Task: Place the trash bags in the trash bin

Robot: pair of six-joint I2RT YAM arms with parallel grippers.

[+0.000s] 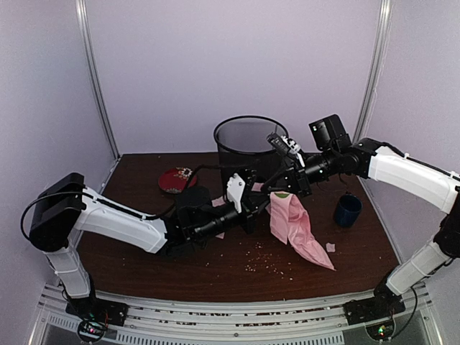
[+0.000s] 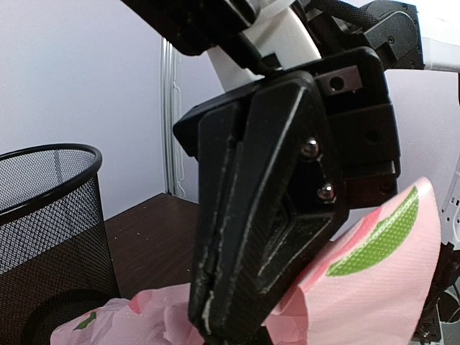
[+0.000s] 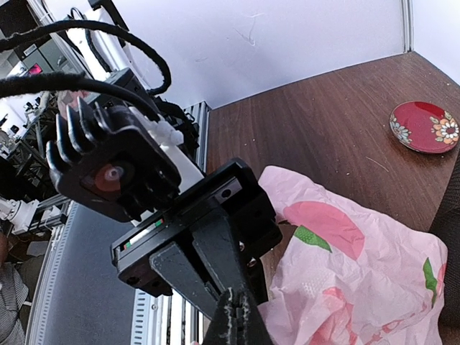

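A pink trash bag with green leaf prints (image 1: pixel 292 223) hangs crumpled below the meeting point of the two arms, its lower end on the table. My right gripper (image 1: pixel 269 188) is shut on its upper edge, and the bag drapes down from there. My left gripper (image 1: pixel 260 204) is shut right beside it, tips against the bag; whether film lies between them is hidden. In the right wrist view, the pink bag (image 3: pixel 345 266) spreads behind both grippers. The black mesh trash bin (image 1: pixel 233 159) stands upright behind the grippers, its mouth open upward.
A red flowered plate (image 1: pixel 176 180) lies at the back left, and a dark blue mug (image 1: pixel 348 210) stands at the right. Small crumbs (image 1: pixel 262 262) and a pink scrap (image 1: pixel 330 247) lie on the table (image 1: pixel 144 269). The front left is clear.
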